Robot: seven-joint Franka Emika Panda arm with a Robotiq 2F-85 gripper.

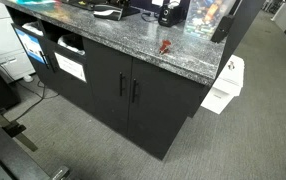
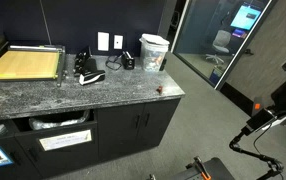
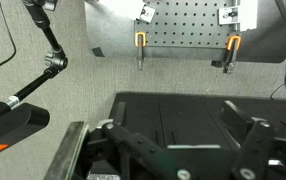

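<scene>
In the wrist view my gripper is open, its dark fingers spread wide with nothing between them. Behind it are the black cabinet doors (image 3: pixel 188 128), seen from above. A small reddish-orange object (image 1: pixel 165 46) rests near the edge of the grey stone counter (image 1: pixel 133 36); the second exterior view shows this orange object (image 2: pixel 170 90) at the counter's right end. It is too small to identify. Neither exterior view clearly shows my gripper.
On the counter are a wooden-based paper cutter (image 2: pixel 25 64), dark items (image 2: pixel 87 68) and a translucent bin (image 2: pixel 154 57). A perforated metal table (image 3: pixel 188 25) carries orange-handled clamps (image 3: pixel 140 40). Carpet (image 1: pixel 228 130) lies open before the cabinets.
</scene>
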